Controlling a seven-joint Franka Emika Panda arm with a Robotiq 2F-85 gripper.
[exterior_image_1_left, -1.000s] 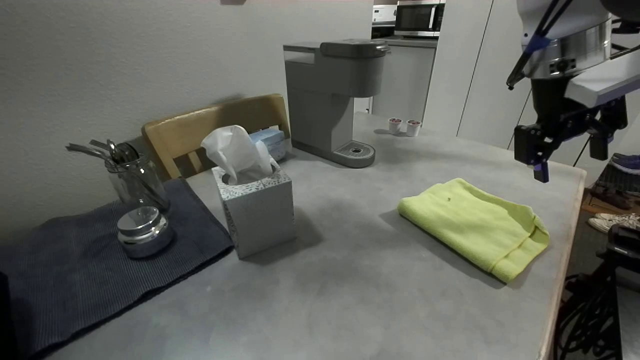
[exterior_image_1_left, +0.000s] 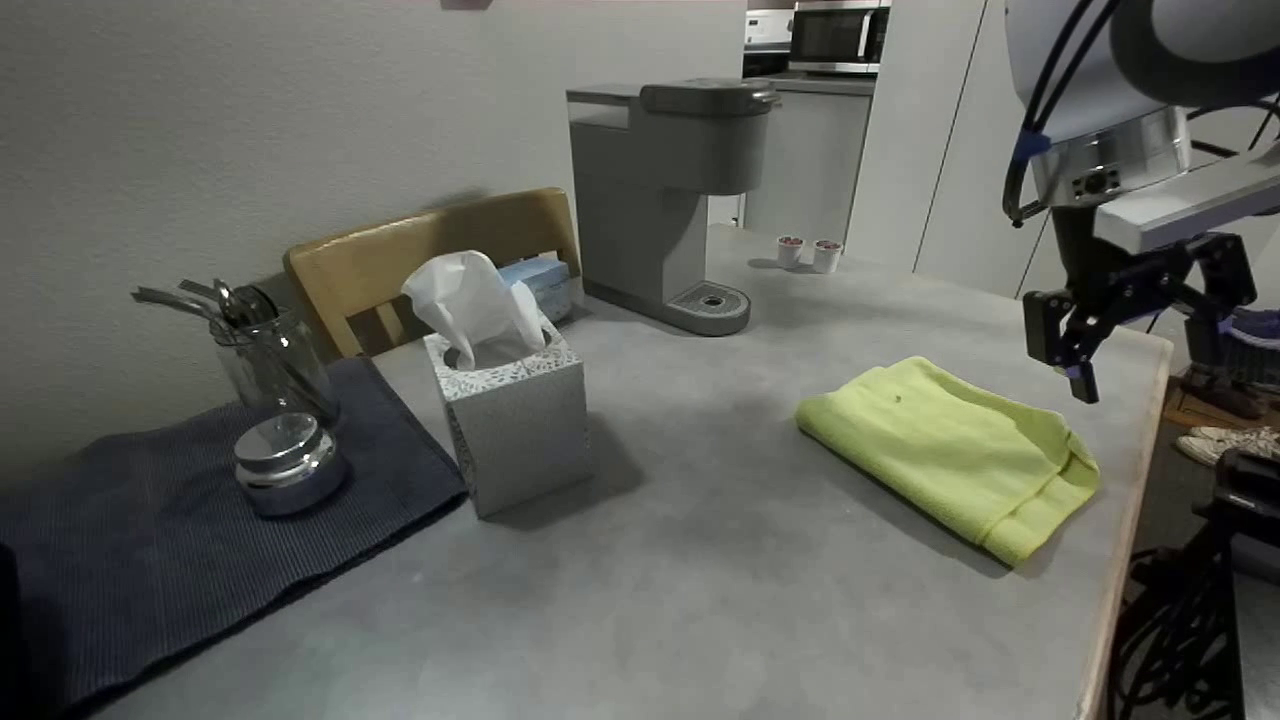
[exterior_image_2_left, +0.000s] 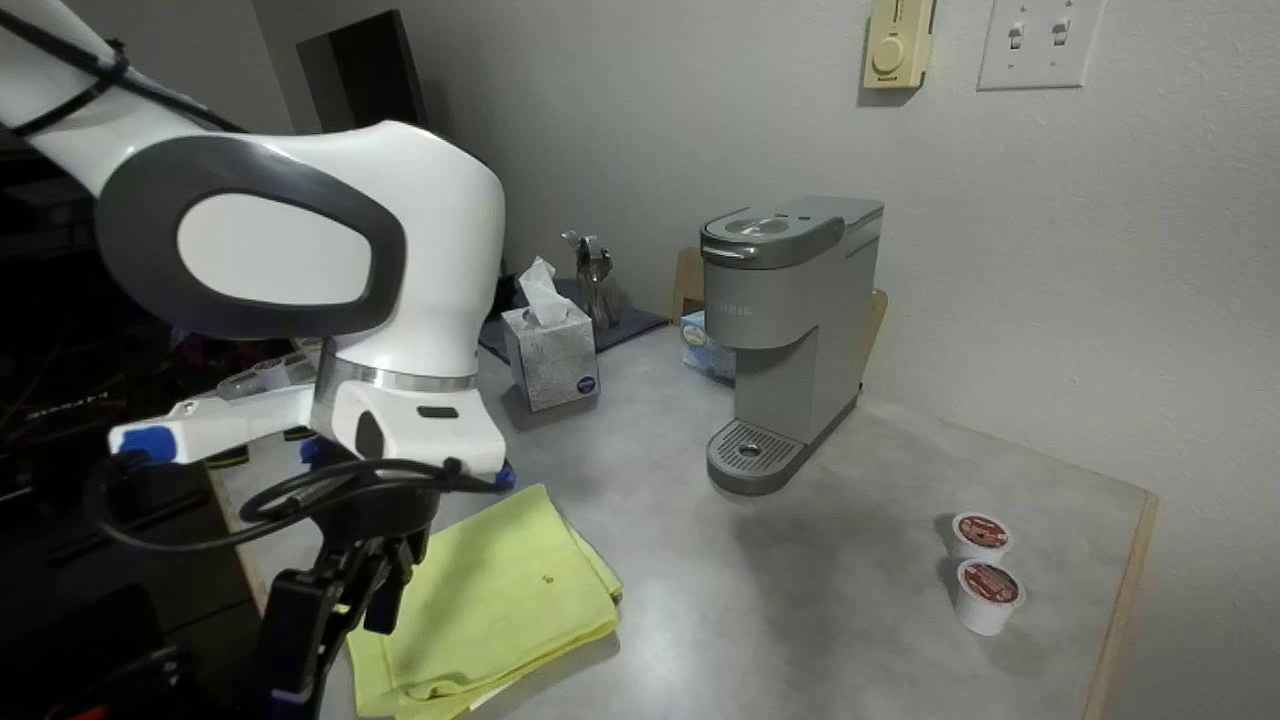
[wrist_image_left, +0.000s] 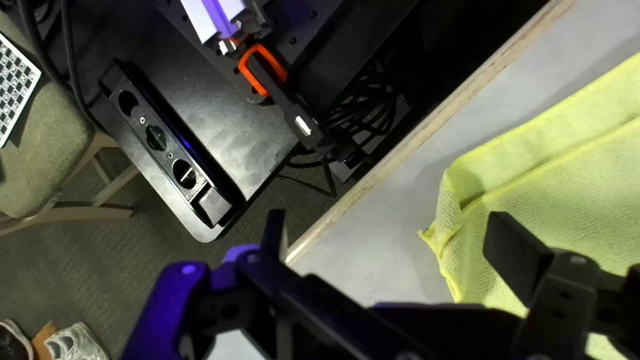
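Observation:
A yellow-green cloth (exterior_image_1_left: 948, 450) lies folded flat on the grey table near its right edge in exterior view 1. My gripper (exterior_image_1_left: 1142, 342) is open and hangs above the table's edge beside the cloth, apart from it. In exterior view 2 the cloth (exterior_image_2_left: 516, 588) is partly behind the arm and the dark gripper (exterior_image_2_left: 342, 618). The wrist view has one fingertip (wrist_image_left: 517, 252) over the folded cloth (wrist_image_left: 564, 198) and the other fingertip (wrist_image_left: 274, 234) out past the table's wooden edge. Between them is nothing but bare table and cloth below.
A grey coffee maker (exterior_image_1_left: 672, 204) stands at the back, with two small pods (exterior_image_2_left: 986, 598) near it. The tissue box (exterior_image_1_left: 516, 420), a glass jar of utensils (exterior_image_1_left: 274, 360) and a silver-lidded jar (exterior_image_1_left: 286, 462) are farther left. Mid-table is clear.
My gripper has come lower and tilted somewhat, shifting slightly left in exterior view 1. The cloth and the other things have stayed put.

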